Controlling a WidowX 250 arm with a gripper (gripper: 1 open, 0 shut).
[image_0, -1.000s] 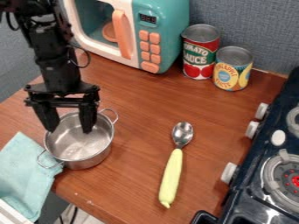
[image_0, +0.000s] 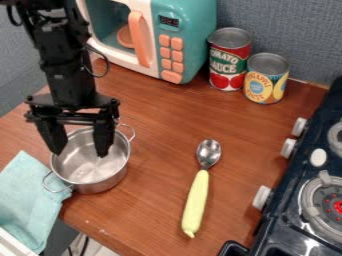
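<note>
My black gripper hangs at the left over a steel pot with two wire handles, its fingers pointing down at or inside the rim. The fingers stand apart; whether anything is between them is hard to tell. To the right lies a spoon with a yellow handle.
A toy stove fills the right side. A red can and a yellow can stand at the back beside a teal microwave. A light blue cloth lies front left. The middle of the wooden table is clear.
The gripper has shifted very slightly to the right and lower over the pot. Everything else looks unchanged.
</note>
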